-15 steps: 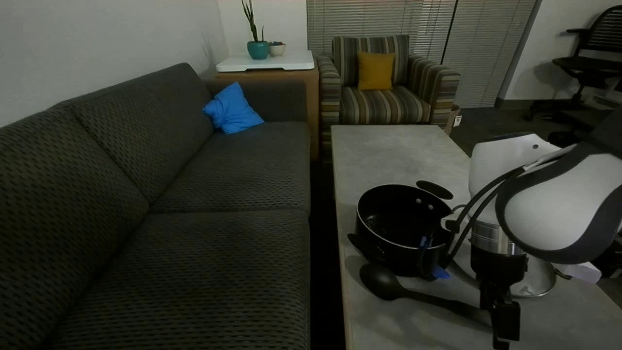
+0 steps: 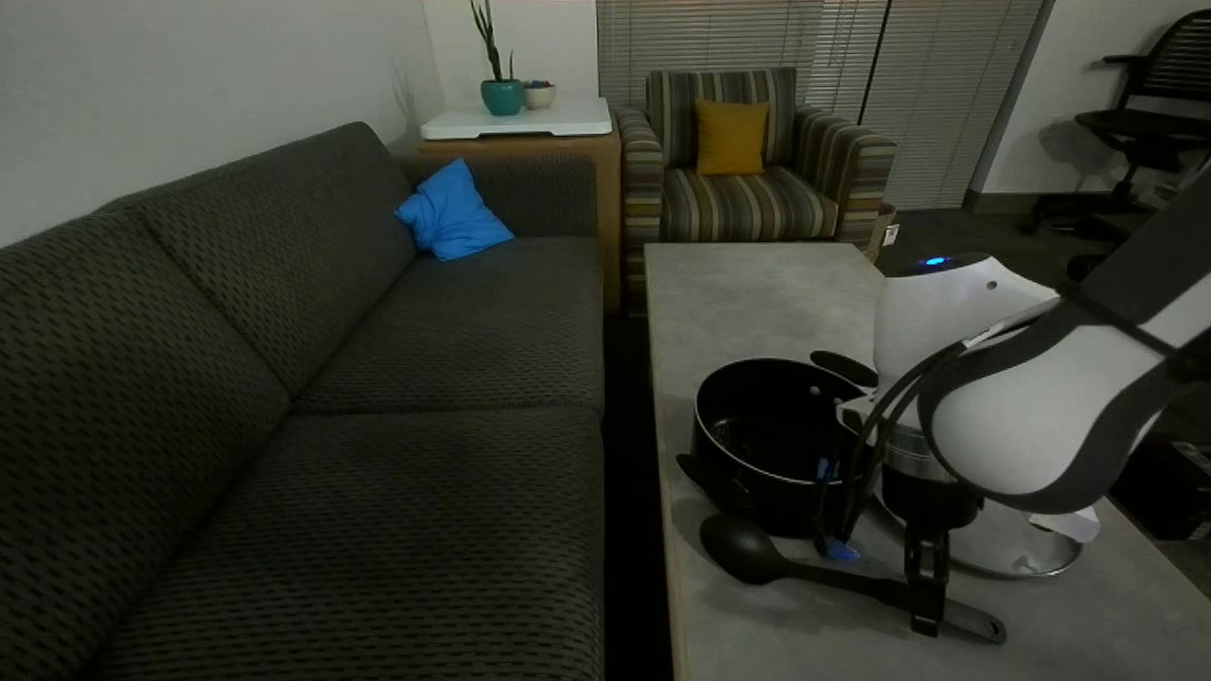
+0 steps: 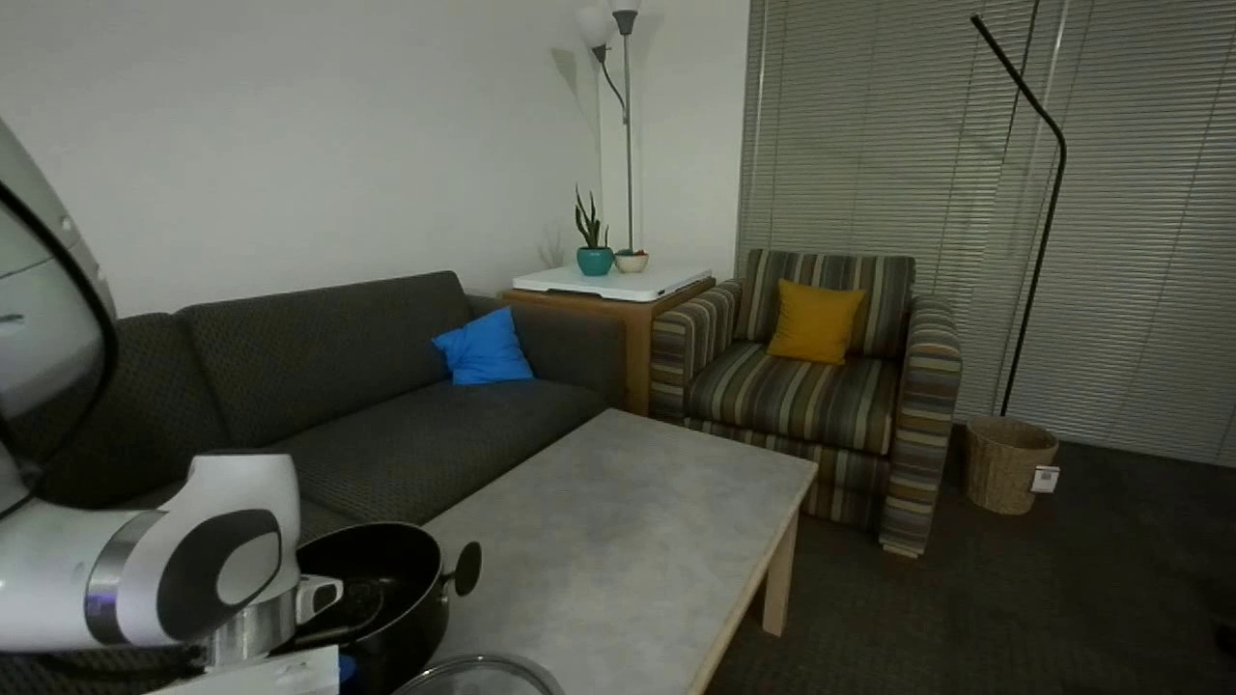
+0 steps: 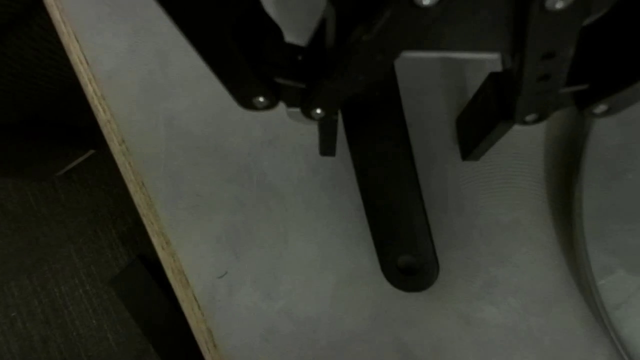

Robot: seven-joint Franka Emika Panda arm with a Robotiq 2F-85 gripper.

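Note:
A black spoon (image 2: 744, 550) lies on the table, its bowl close to the black pot (image 2: 727, 477) and its handle reaching toward the near right. My gripper (image 2: 925, 630) is down over that handle. In the wrist view the spoon's handle (image 4: 390, 198) runs between the parted fingers of my gripper, nearer the left one, with a clear gap to the right finger (image 4: 483, 120). The fingers are part open and not closed on it. Most of the spoon is hidden in the wrist view by the gripper's body.
A glass lid (image 2: 1039, 556) rests on the table right of the spoon, close to the right finger's side. The table's wooden edge (image 4: 144, 198) and the grey sofa (image 2: 454, 499) lie to the left. The table's far half (image 2: 749, 301) is bare.
My arm has moved left in exterior view 1, along the spoon's handle toward its bowl, uncovering the handle's end. The spoon and pot have stayed in place.

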